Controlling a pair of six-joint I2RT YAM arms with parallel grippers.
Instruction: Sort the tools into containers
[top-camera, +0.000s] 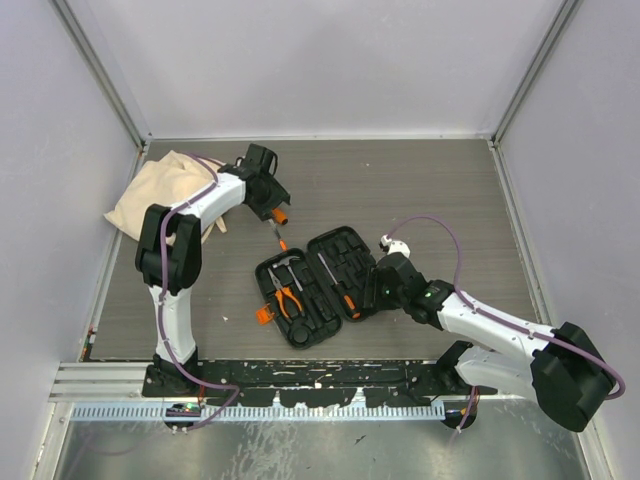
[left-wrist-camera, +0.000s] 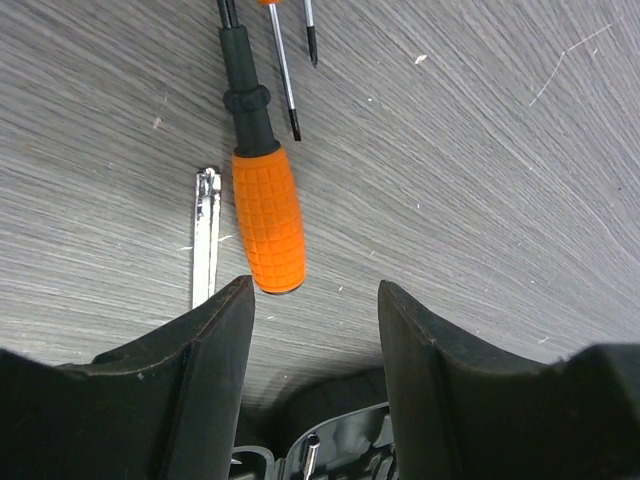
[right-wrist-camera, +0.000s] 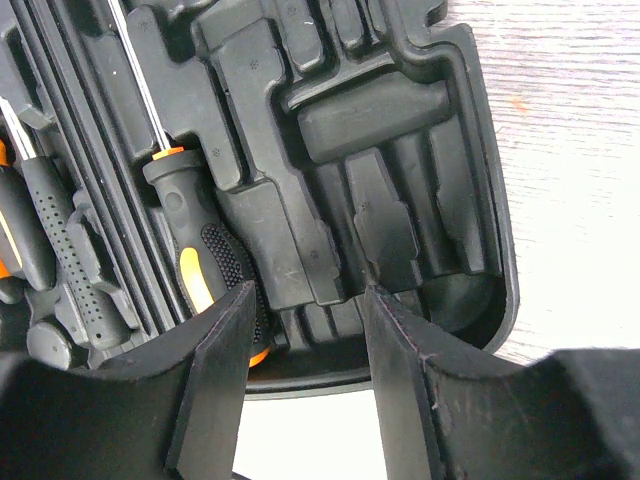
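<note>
The black two-part tool case (top-camera: 331, 323) lies unfolded at mid-table. Its left half holds orange pliers (top-camera: 288, 302) and other tools; a screwdriver (right-wrist-camera: 192, 225) with a black and yellow handle rests in the right half. My right gripper is over that half, fingers apart and empty, beside the screwdriver's handle. Beyond the case, an orange-handled tool (left-wrist-camera: 268, 220) lies on the table. My left gripper stands open near its handle end, with nothing between the fingers. A flat metal strip (left-wrist-camera: 206, 235) and small screwdriver shafts (left-wrist-camera: 285, 75) lie beside that tool.
A cream cloth bag (top-camera: 165, 190) lies at the back left, next to the left arm. An orange piece (top-camera: 265, 314) sits at the case's left edge. The table's back right is clear.
</note>
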